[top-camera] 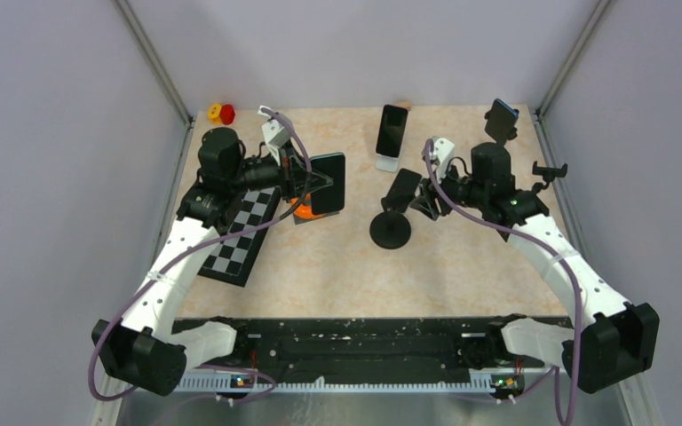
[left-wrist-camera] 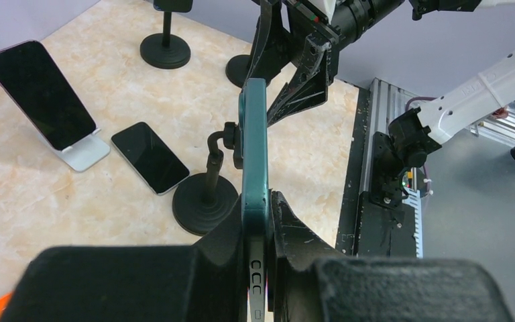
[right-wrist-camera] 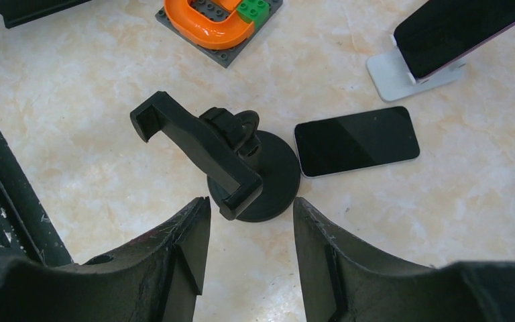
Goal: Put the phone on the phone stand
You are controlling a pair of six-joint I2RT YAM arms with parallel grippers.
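My left gripper is shut on a teal phone (left-wrist-camera: 255,161), held upright on edge left of a black phone stand (top-camera: 390,229); in the top view the phone (top-camera: 328,183) shows its broad face. The stand's holder (right-wrist-camera: 208,151) is tilted on a round base (right-wrist-camera: 275,194). My right gripper is open just beside that holder, nothing between its fingers. A second phone (right-wrist-camera: 357,141) lies flat on the table beside the stand's base.
A phone on a white stand (top-camera: 392,133) stands behind, other black stands (top-camera: 503,120) at the right. A brick toy (right-wrist-camera: 211,23) and checkerboard (top-camera: 240,235) lie left. The front middle of the table (top-camera: 320,275) is clear.
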